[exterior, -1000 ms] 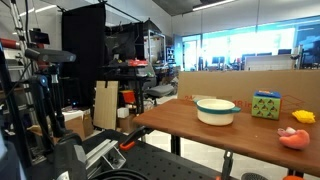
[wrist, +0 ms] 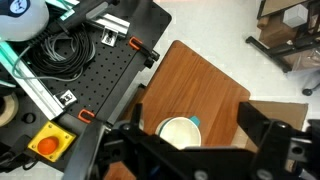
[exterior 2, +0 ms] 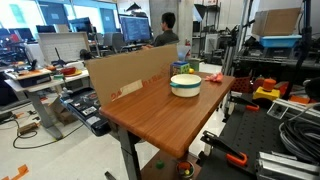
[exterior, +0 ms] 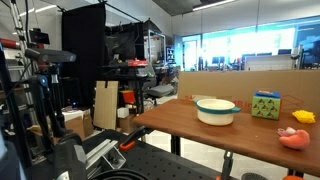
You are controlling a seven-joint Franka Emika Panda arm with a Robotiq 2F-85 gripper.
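Note:
A white bowl (exterior: pixel 217 114) with a teal band stands upright on the brown wooden table (exterior: pixel 178 118). In one exterior view the same bowl (exterior 2: pixel 186 86) sits toward the far part of the tabletop. From above, the wrist view shows the bowl (wrist: pixel 180 132) partly covered by my gripper. The gripper is open, its two dark fingers wide apart, and nothing shows between them but the bowl and table well below. A green block-like box (exterior: pixel 265 106) with a blue top and a pink object (exterior: pixel 293 138) lie to the bowl's right.
A yellow item (exterior: pixel 303 117) rests at the table's right end. Cardboard panels (exterior 2: pixel 145 72) wall the table's back edge. Beside the table is a black perforated bench (wrist: pixel 92 82) with coiled cable and orange-handled clamps. The near tabletop is bare.

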